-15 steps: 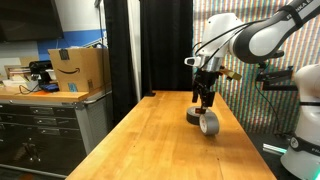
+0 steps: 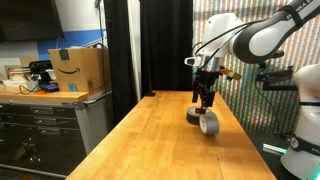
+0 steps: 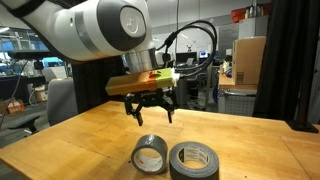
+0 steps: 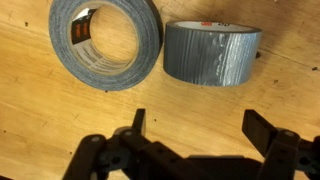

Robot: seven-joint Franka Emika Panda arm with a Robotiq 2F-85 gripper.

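Observation:
Two rolls of grey duct tape are on the wooden table. One roll (image 4: 85,66) lies flat with its printed core showing, at upper left in the wrist view. The other roll (image 4: 211,55) stands on its outer edge beside it, its silver side toward the wrist camera; in exterior view 2 this standing roll (image 3: 149,154) is left of the flat roll (image 3: 194,160). My gripper is open above the table, with bare wood between its fingers. In exterior view 1 the gripper (image 2: 205,97) hangs over the standing roll (image 2: 209,123), clear of it.
Most of the wooden table (image 2: 150,140) is bare. A cardboard box (image 2: 76,70) sits on a grey drawer cabinet (image 2: 60,125) beyond the table's left side. A dark curtain (image 2: 122,60) hangs behind the table. An office chair (image 3: 63,97) stands at the left in exterior view 2.

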